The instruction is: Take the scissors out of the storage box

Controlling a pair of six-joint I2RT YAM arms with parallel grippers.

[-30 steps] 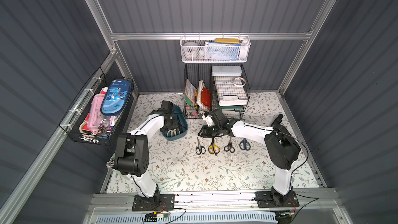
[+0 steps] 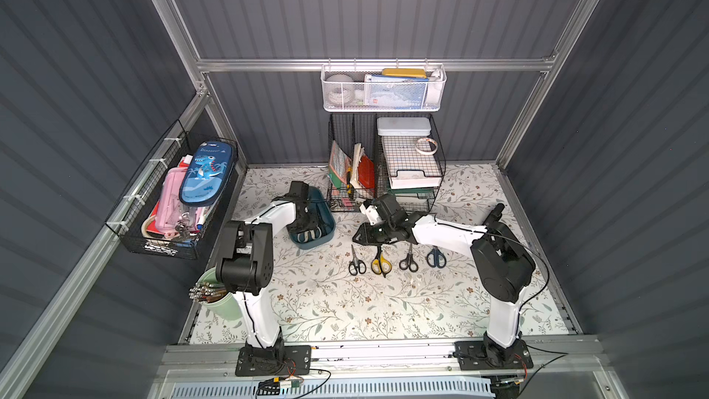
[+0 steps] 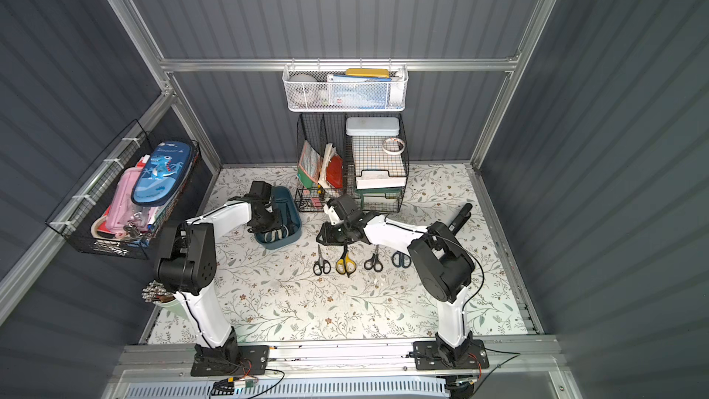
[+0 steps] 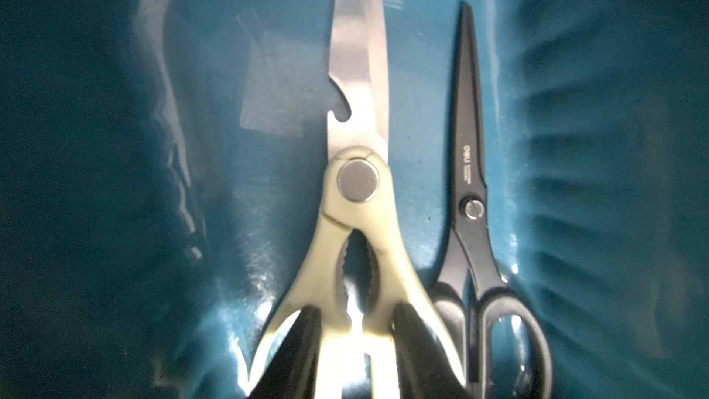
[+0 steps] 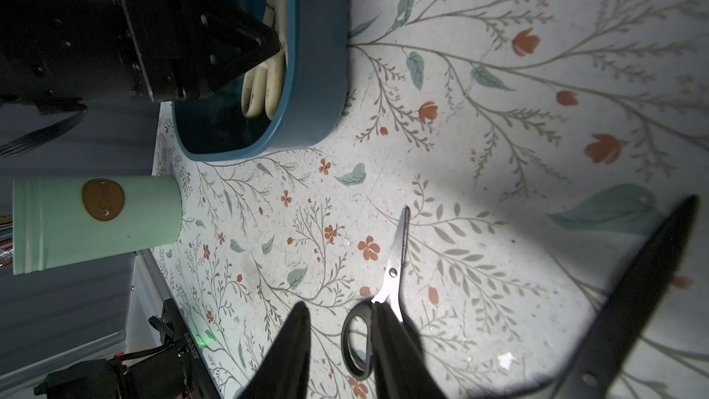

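Observation:
In the left wrist view, cream-handled scissors [image 4: 358, 140] lie flat in the blue storage box [image 4: 199, 66], with black scissors [image 4: 470, 140] beside them on the right. My left gripper reaches down over the cream handles, its fingers apart, one over each side of the handles; whether they touch is unclear. The cream handles [image 5: 277, 66] also show inside the box [image 5: 314, 88] in the right wrist view. Outside the box, my right gripper hovers above the table with parted fingers and nothing held between them; small scissors [image 5: 395, 273] lie beneath.
Several scissors lie in a row on the table, including a yellow-handled pair [image 2: 381, 265] and a blue-handled pair [image 2: 435, 258]. A wire rack [image 2: 387, 177] stands behind; a green pen pot [image 5: 96, 218] is at the left. The front table is otherwise clear.
My left arm's elbow has swung back and right, and its gripper has shifted slightly within the box. The right arm and the scissors on the table look unmoved.

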